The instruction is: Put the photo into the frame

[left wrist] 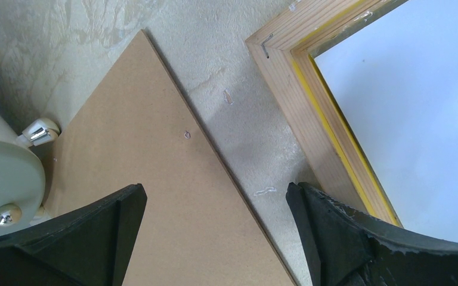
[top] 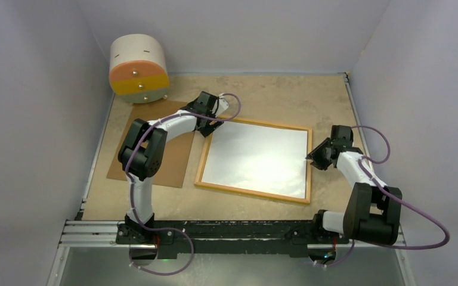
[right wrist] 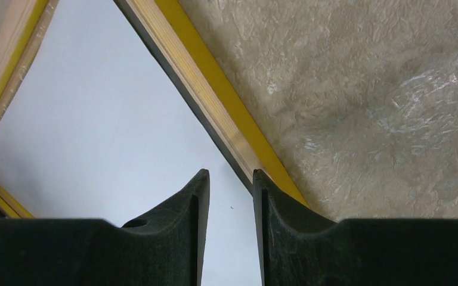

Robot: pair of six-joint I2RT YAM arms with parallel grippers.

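Observation:
The wooden frame (top: 253, 191) lies on the table with a white sheet (top: 253, 158) inside its border. My left gripper is open over the frame's upper-left corner and left side, with nothing between its fingers. My right gripper hovers at the frame's right side, fingers part open above the sheet's edge and the border, with nothing seen held; in the right wrist view a dark strip runs along that edge.
A brown board (top: 173, 161) lies left of the frame. A rounded cabinet with coloured drawers (top: 137, 83) stands at the back left. The table (top: 277, 98) is clear behind the frame.

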